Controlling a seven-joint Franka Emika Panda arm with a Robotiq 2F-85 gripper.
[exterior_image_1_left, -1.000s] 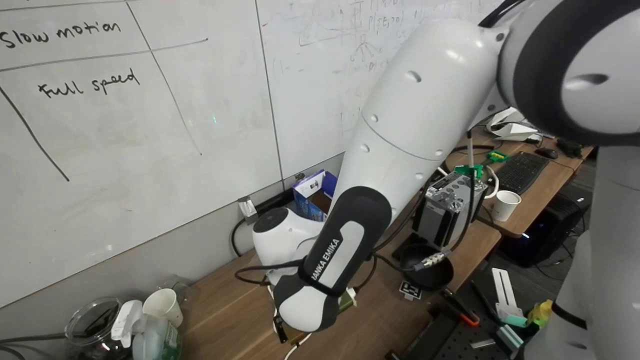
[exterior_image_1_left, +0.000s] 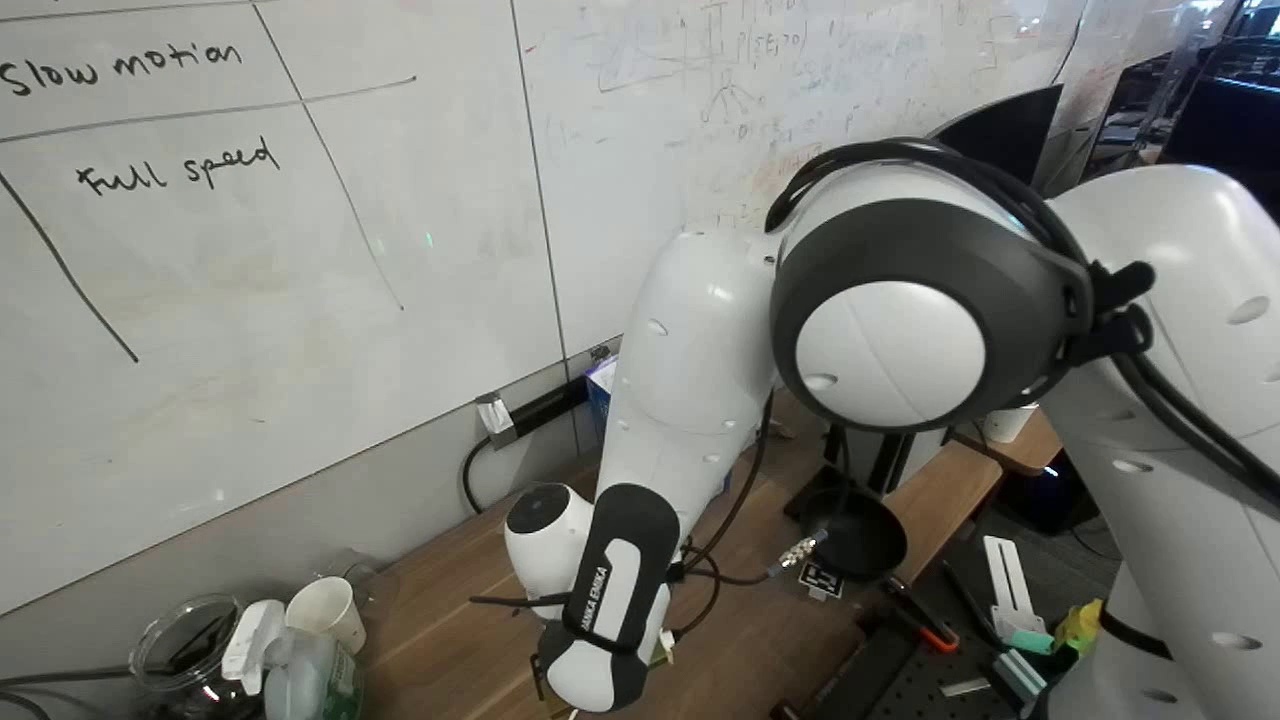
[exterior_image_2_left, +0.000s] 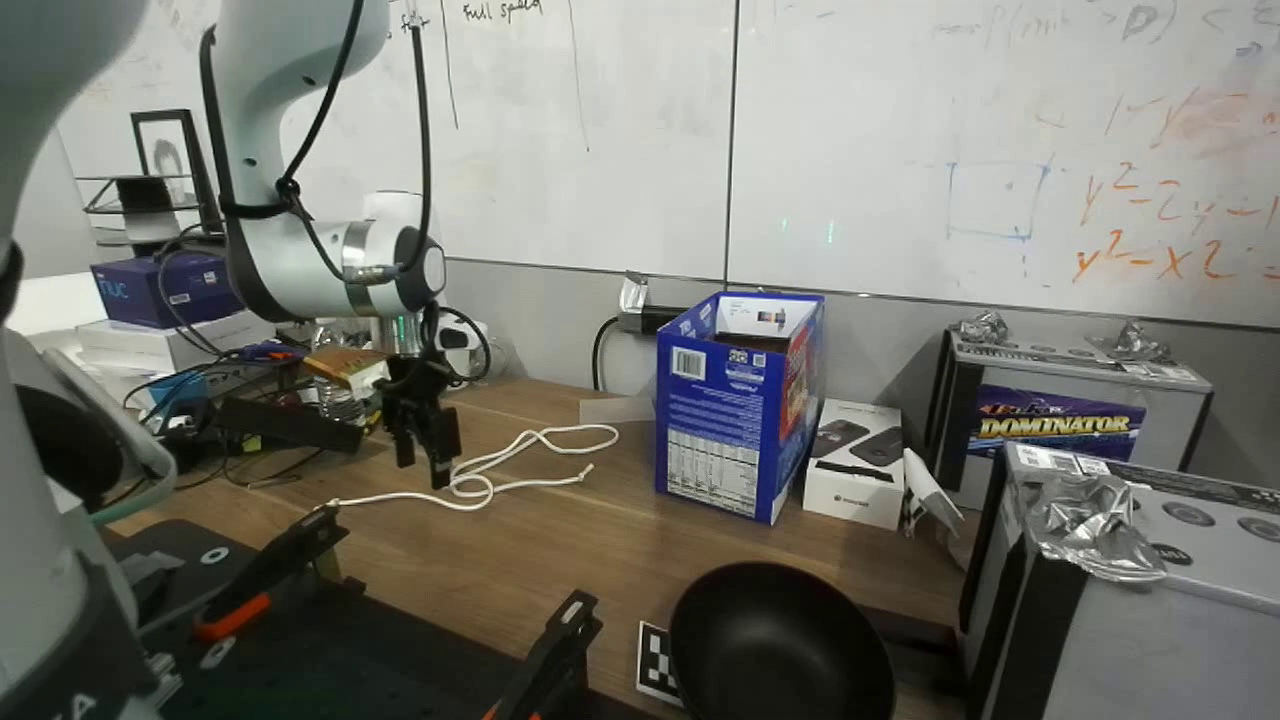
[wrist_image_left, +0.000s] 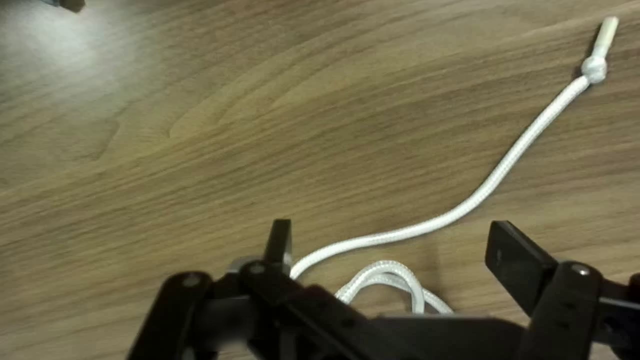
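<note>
A white rope (exterior_image_2_left: 529, 446) lies loosely curled on the wooden table, with a loop in its middle. In the wrist view one length of the rope (wrist_image_left: 447, 217) runs up to a knotted end at the upper right, while its loop shows low between the fingers. My gripper is open, its two dark fingers spread wide on either side of the rope. From the second exterior view, the gripper (exterior_image_2_left: 422, 470) points down close to the left part of the rope. Part of the rope is hidden behind the gripper's body. In the first exterior view the arm covers the gripper.
A blue box (exterior_image_2_left: 720, 414) and a white box (exterior_image_2_left: 855, 466) stand toward the back. A black pan (exterior_image_2_left: 780, 648) sits near the front edge. Cluttered cables and a blue carton (exterior_image_2_left: 168, 286) lie at the left. Between the rope and the pan the table is bare.
Against the earlier exterior view, the arm has folded over: its elbow has swung left and lower in view, and the wrist has moved slightly left and down.
</note>
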